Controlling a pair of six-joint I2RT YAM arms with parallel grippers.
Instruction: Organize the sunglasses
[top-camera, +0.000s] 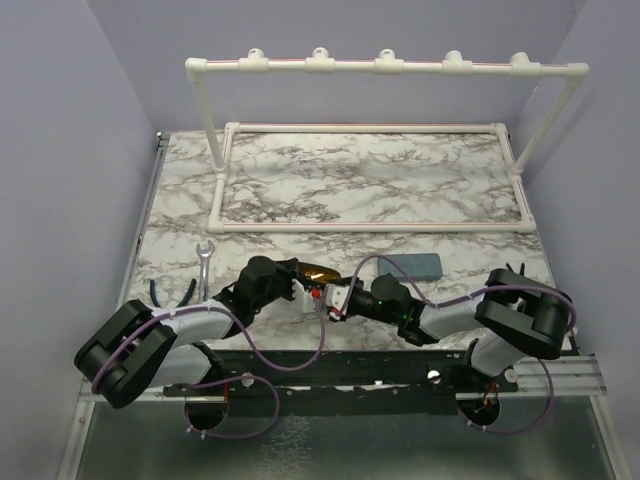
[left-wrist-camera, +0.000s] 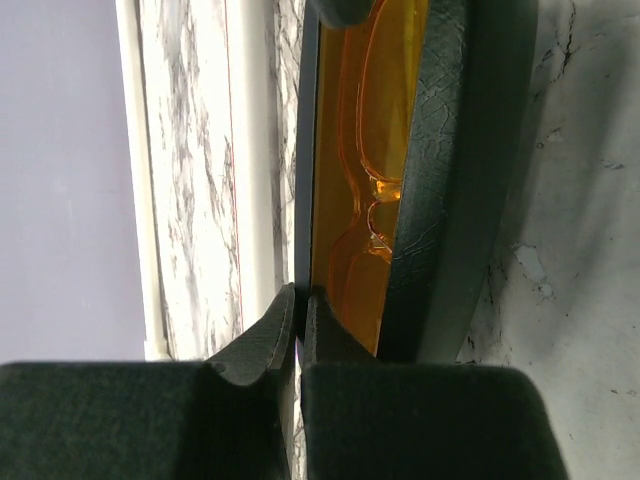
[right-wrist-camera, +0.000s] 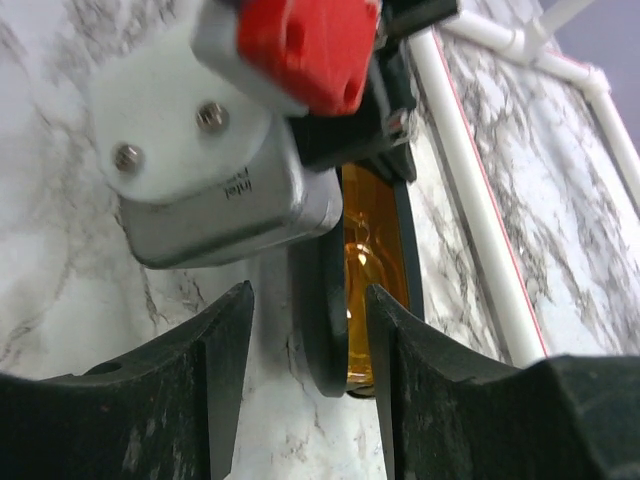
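A dark case with amber-lensed sunglasses (top-camera: 318, 272) lies across both grippers at the front middle of the table. In the left wrist view the amber sunglasses (left-wrist-camera: 360, 130) show inside the case (left-wrist-camera: 430, 220), just beyond my left gripper, whose fingertips are shut together at the case's edge. In the right wrist view my right gripper is open, its fingers either side of the case's near end (right-wrist-camera: 330, 330); the left gripper's housing (right-wrist-camera: 210, 170) covers the far end.
A grey-blue flat case (top-camera: 420, 265) lies right of centre. A wrench (top-camera: 204, 265) and pliers lie at the left. A white pipe rack (top-camera: 370, 226) stands behind, its inner marble area clear.
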